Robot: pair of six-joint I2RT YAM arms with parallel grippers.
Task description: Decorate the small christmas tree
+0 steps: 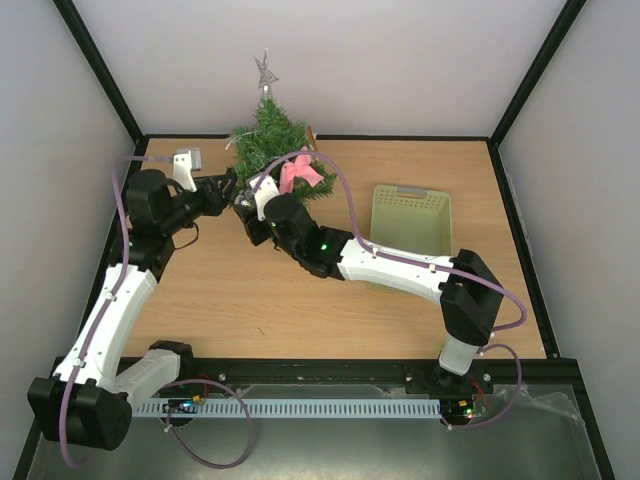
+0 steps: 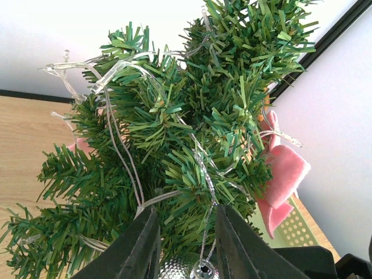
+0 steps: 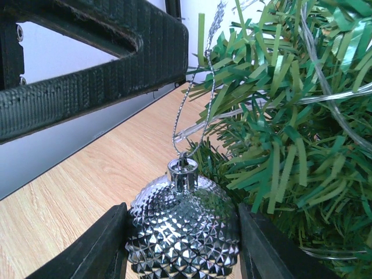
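The small christmas tree [image 1: 272,140], with a silver star [image 1: 265,72] and pink bow [image 1: 300,172], stands at the back centre. My right gripper is shut on a silver faceted bauble [image 3: 183,232] with a string loop, right beside the branches. In the left wrist view, my left gripper stands part open at the tree, its fingertips either side of the bauble's silver cord [image 2: 206,192], just above the bauble's cap.
A green plastic basket [image 1: 410,215] sits to the right of the tree, partly behind my right arm. The wooden table [image 1: 230,310] is clear at the front.
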